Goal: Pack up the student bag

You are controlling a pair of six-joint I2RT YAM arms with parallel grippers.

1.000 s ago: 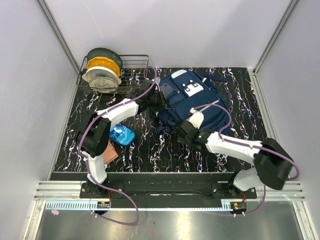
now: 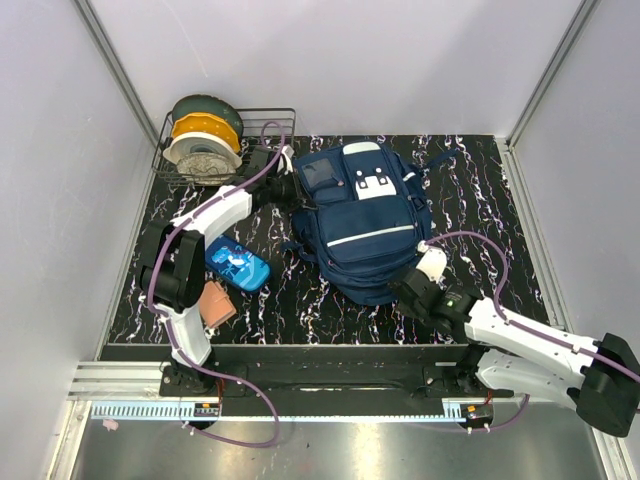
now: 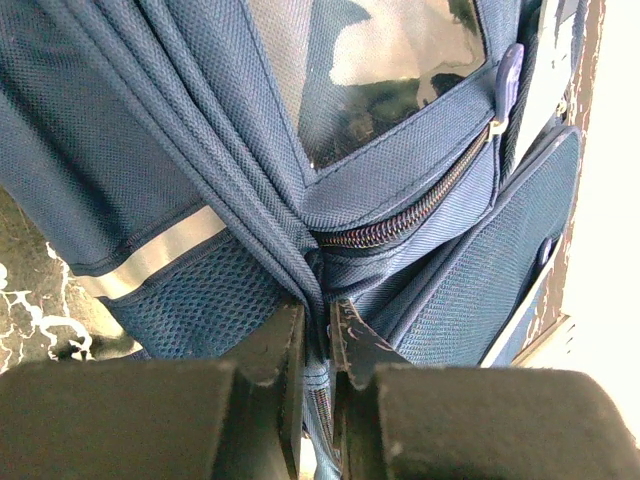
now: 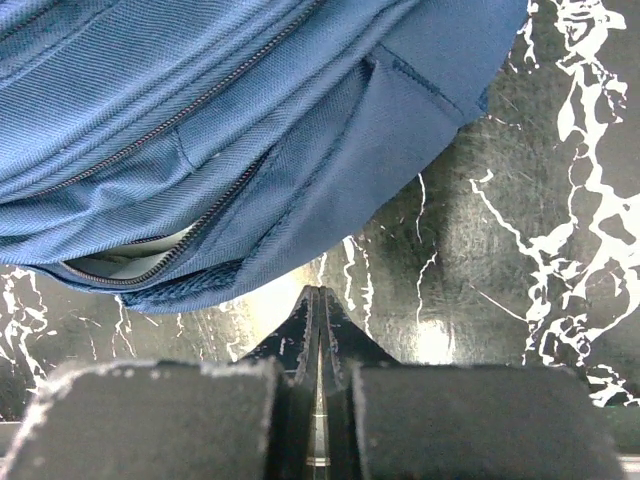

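Observation:
A navy blue backpack (image 2: pixel 375 215) lies on the dark marbled table, slightly turned, its front pockets facing up. My left gripper is shut on a fold of the bag's fabric at its left side, beside a zipper (image 3: pixel 400 220). In the right wrist view, my right gripper is shut with nothing between its fingertips, just off the bag's lower edge. A partly parted zipper (image 4: pixel 165 255) shows on the bag there. On the table's left are a blue pencil case (image 2: pixel 238 264) and a pinkish-brown flat item (image 2: pixel 215 304).
A wire rack (image 2: pixel 270 124) with several plates stands at the back left, close to my left arm. Table space is clear to the bag's right and in front of it. White walls border the sides and back.
The backpack has shifted left and turned straighter. My left gripper moved left with its hold on the fabric. The right gripper moved right and toward the front edge.

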